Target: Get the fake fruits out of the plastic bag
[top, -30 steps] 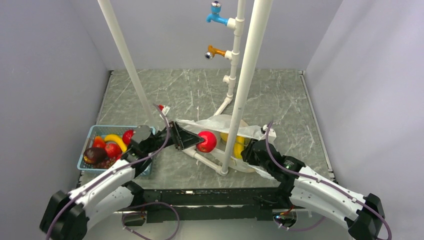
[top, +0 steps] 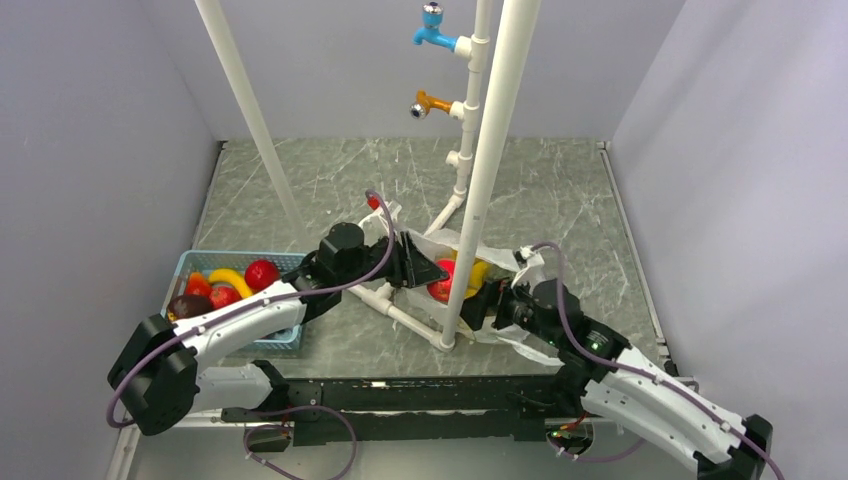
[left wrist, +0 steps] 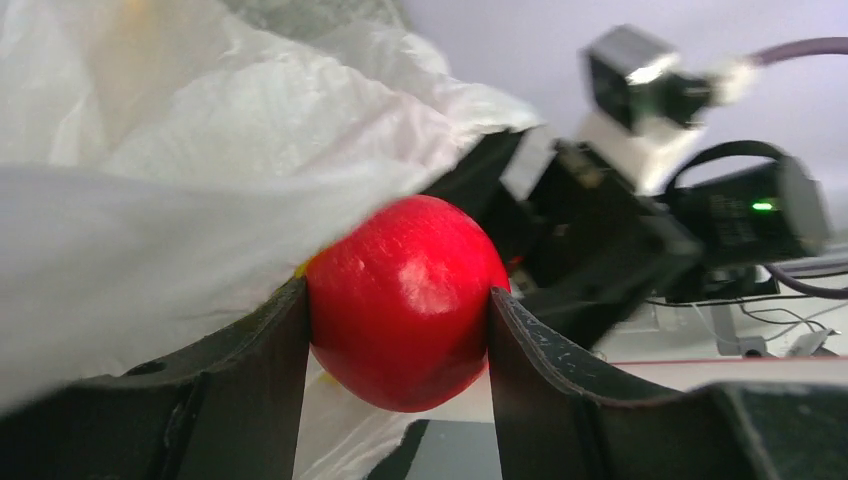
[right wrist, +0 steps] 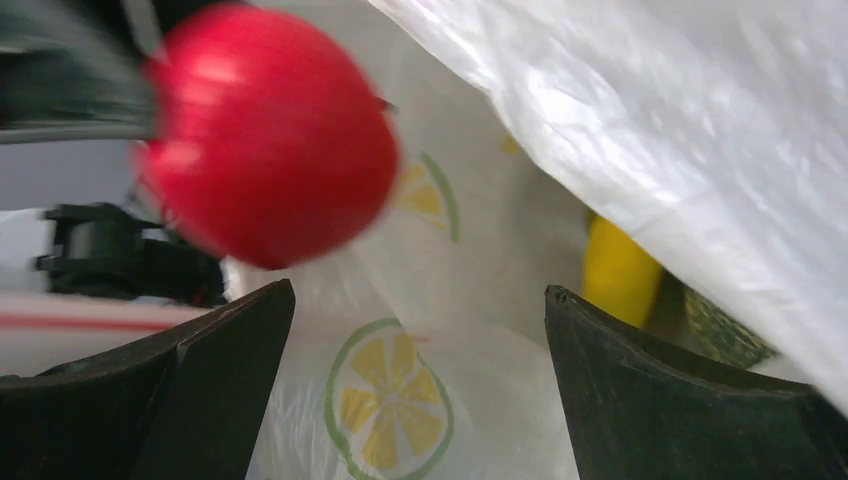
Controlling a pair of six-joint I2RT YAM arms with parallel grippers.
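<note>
In the left wrist view my left gripper is shut on a round red fruit (left wrist: 415, 245), one finger at each side. From above, this red fruit (top: 440, 281) is over the opening of the white plastic bag (top: 497, 257), just left of the upright pole. A yellow fruit (top: 479, 273) shows inside the bag. My right gripper (top: 482, 304) is at the bag's right side; in the right wrist view its fingers (right wrist: 640, 385) stand wide apart, only lemon-printed plastic visible behind the gap. Deeper in the bag are a yellow fruit (right wrist: 618, 270) and a dark green one (right wrist: 722, 330), partly covered by plastic.
A blue basket (top: 228, 255) with several fruits, among them a banana (top: 234, 281), stands at the left. A white upright pole (top: 487, 160) crosses in front of the bag, with pipe (top: 405, 318) along the table. The back of the table is clear.
My left gripper has carried the red fruit rightward, from the bag's left edge to over its opening. The right gripper has shifted slightly left.
</note>
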